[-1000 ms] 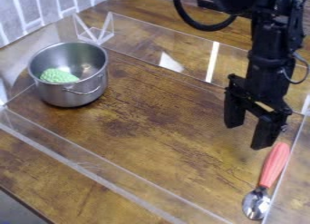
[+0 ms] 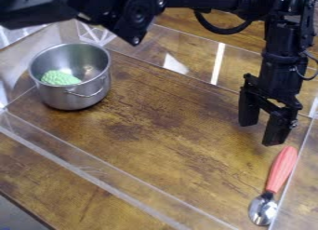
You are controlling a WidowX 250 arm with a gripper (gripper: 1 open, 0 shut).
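At the right, the black gripper (image 2: pixel 263 120) hangs open above the wooden table, just beyond the upper end of a spoon (image 2: pixel 273 185) with a red handle and a metal bowl. On the left stands a steel pot (image 2: pixel 85 92) with a green, textured object (image 2: pixel 59 77) inside.
The middle and lower left of the table (image 2: pixel 149 150) are bare wood. Clear edge strips run along the back and front. The arm and its cables cover much of the top of the view.
The gripper has shifted slightly right, and the upper part of the arm reaches farther into the top left. The spoon and pot have not moved.
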